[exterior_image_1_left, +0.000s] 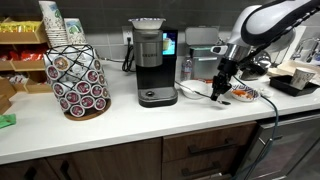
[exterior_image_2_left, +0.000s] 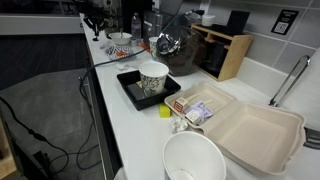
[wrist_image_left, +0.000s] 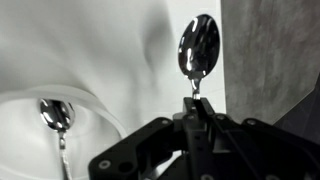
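Note:
A shiny metal spoon (wrist_image_left: 199, 45) points out from my gripper, its bowl end forward and its handle between the shut fingers. From the side in exterior view 1, my gripper (exterior_image_1_left: 214, 97) is a little above the white counter near its front, right of the coffee machine. The spoon (exterior_image_1_left: 222, 101) shows there as a small dark shape under the fingers. A second spoon (wrist_image_left: 57, 115) appears at the left of the wrist view, inside a round white dish (wrist_image_left: 95, 105). Part of the held handle is hidden by the fingers.
The black coffee machine (exterior_image_1_left: 156, 70) stands left of the arm, with a pod rack (exterior_image_1_left: 77, 85) beyond it. A patterned bowl (exterior_image_1_left: 240, 91) lies close on the right. Bare counter (exterior_image_1_left: 130, 125) stretches along the front left.

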